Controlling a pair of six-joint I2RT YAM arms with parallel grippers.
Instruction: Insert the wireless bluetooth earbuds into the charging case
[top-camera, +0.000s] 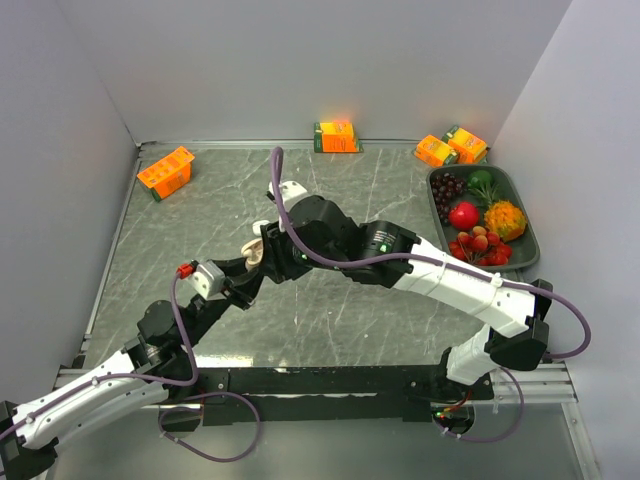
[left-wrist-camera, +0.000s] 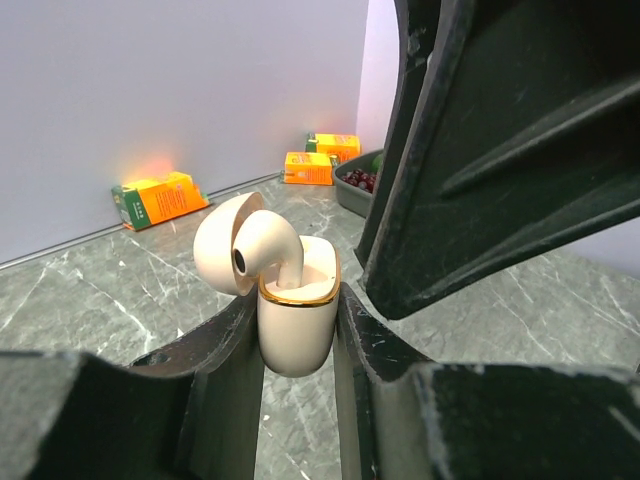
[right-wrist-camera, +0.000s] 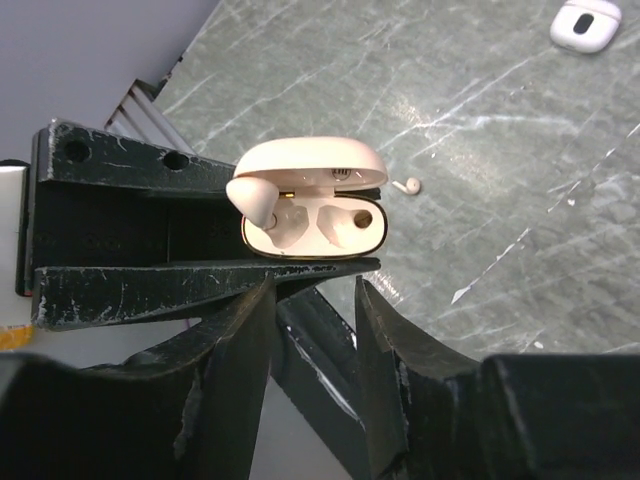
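The cream charging case (left-wrist-camera: 296, 330), lid open, is held upright by my left gripper, shut on it. An earbud (left-wrist-camera: 266, 240) sticks up out of it in the left wrist view; in the right wrist view this earbud (right-wrist-camera: 254, 197) stands in the left slot, with the right slot empty. My right gripper is beside and above the case, its fingertips close together below it in that view; whether anything is between them is not clear. A small loose earbud (right-wrist-camera: 410, 186) appears on the table behind the case.
A white case (right-wrist-camera: 585, 22) lies on the grey table. A tray of fruit (top-camera: 528, 240) stands at the right, orange cartons (top-camera: 335, 137) at the back, another orange carton (top-camera: 165, 172) at back left. The table's middle is mostly clear under the arms.
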